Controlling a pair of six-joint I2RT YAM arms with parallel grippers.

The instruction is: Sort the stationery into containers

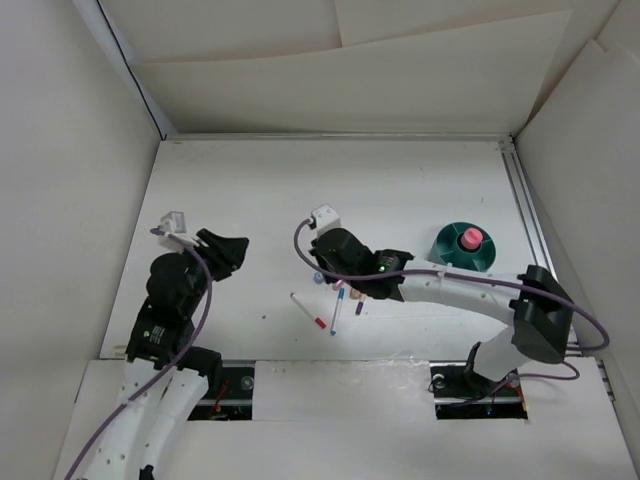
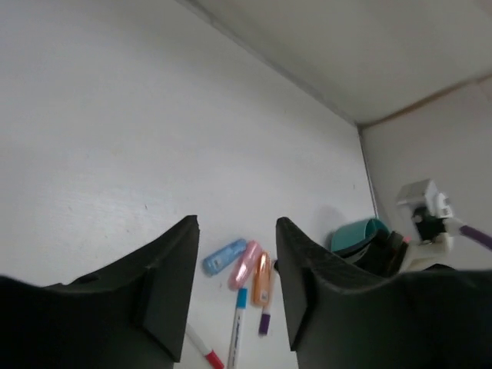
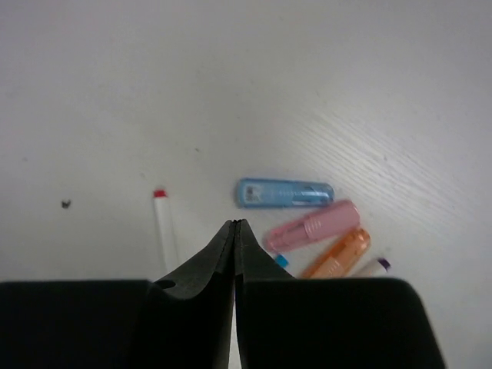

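My left gripper hangs at the table's left, fingers apart with nothing visible between them. My right gripper is shut, with nothing visible between its fingertips, above loose stationery: a blue piece [image 3: 283, 193], a pink piece [image 3: 315, 226], an orange piece [image 3: 338, 256], a red-and-white pen [image 3: 164, 227], a blue-and-white pen [image 2: 237, 327] and a purple-ended pen [image 2: 264, 323]. A green divided container [image 1: 448, 238] stands at the table's right, with a pink item [image 1: 472, 237] in or on it.
The back and left of the white table [image 1: 300, 180] are clear. Pale walls border the back and sides. A small dark speck [image 3: 66, 204] lies left of the pens.
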